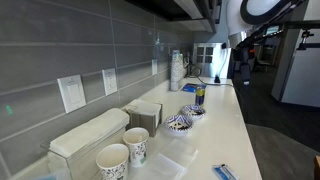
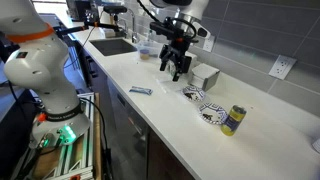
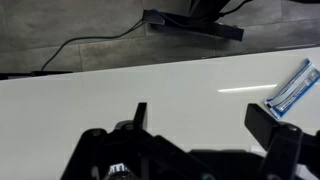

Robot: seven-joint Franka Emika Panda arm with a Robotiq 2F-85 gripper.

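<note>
My gripper is open above the white counter point(image 3: 200, 92), its black fingers wide apart with only bare counter showing between them. It hangs clear of the surface in exterior view 2, left of two blue-and-white patterned bowls, a nearer bowl point(image 2: 212, 113) and a farther bowl point(image 2: 193, 94). A blue and white packet point(image 3: 292, 88) lies flat on the counter to the right in the wrist view. Past the bowls stands a can point(image 2: 234, 121) with yellow and dark blue on it. Part of something patterned point(image 3: 118, 169) peeks out behind the gripper's body.
Patterned paper cups point(image 1: 113, 160) stand beside a clear-sided container point(image 1: 90, 140) along the tiled wall. A light box point(image 2: 204, 76) sits by the wall behind the bowls. Free counter stretches along the front edge; beyond that edge lies the grey floor point(image 3: 95, 55).
</note>
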